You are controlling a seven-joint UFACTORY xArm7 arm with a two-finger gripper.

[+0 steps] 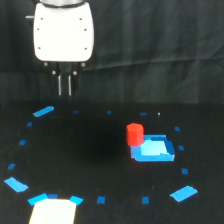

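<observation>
My gripper (65,85) hangs high at the upper left, below its white hand (63,35). Its two dark fingers stand apart, with nothing visible between them. Well to the right and lower down, a red block (134,134) overlaps the back left corner of a small blue tray (168,158) with a pale inside. Whether the block rests inside the tray or on its rim, I cannot tell. The gripper touches neither.
The black table has blue tape marks on it, including strips at the back left (43,111), front left (16,184) and right (183,193). A pale, bright object (52,212) shows at the bottom edge. Around the middle left, the table is clear.
</observation>
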